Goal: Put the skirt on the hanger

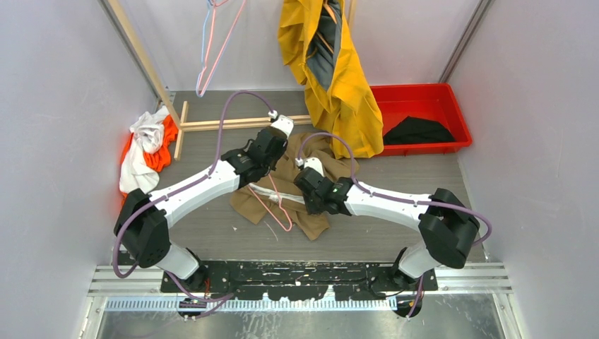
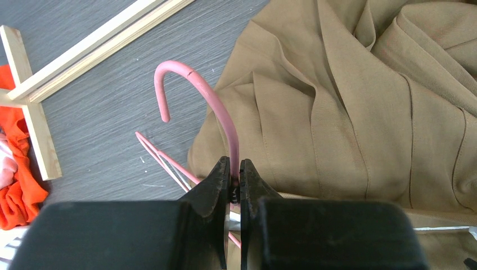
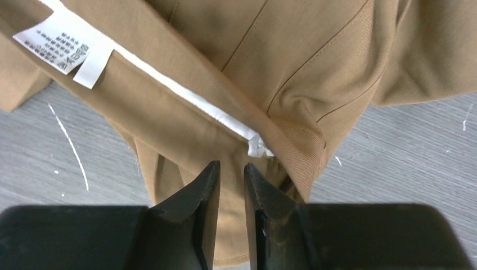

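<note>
The brown skirt lies spread on the grey floor, its waistband with white strip and care label [image 3: 59, 45] crossing the right wrist view. My left gripper is shut on the pink hanger [image 2: 216, 104] near the base of its hook; the hanger's body [image 1: 282, 219] reaches down over the skirt. My right gripper hangs over the skirt near the right end of the waistband, part open, with nothing visible held between its fingers.
Yellow garment [image 1: 346, 106] hangs at the back over the skirt's edge. A red bin [image 1: 422, 97] stands back right, white and orange cloths [image 1: 141, 162] lie left, beside a wooden stand [image 1: 219, 125]. Other hangers [image 1: 208, 56] hang back left.
</note>
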